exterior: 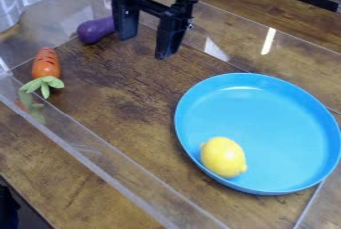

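My black gripper (pixel 147 32) hangs over the back middle of the wooden table, open, its two fingers apart. A purple eggplant (pixel 96 30) lies behind it to the left. An orange carrot (pixel 46 64) with green leaves lies at the left. A blue plate (pixel 260 114) sits at the right, holding a yellow object (pixel 224 157), perhaps a lemon, toward its front left.
The middle of the wooden table (pixel 114 114) in front of the gripper is clear. Transparent walls or edges run along the left and front of the workspace.
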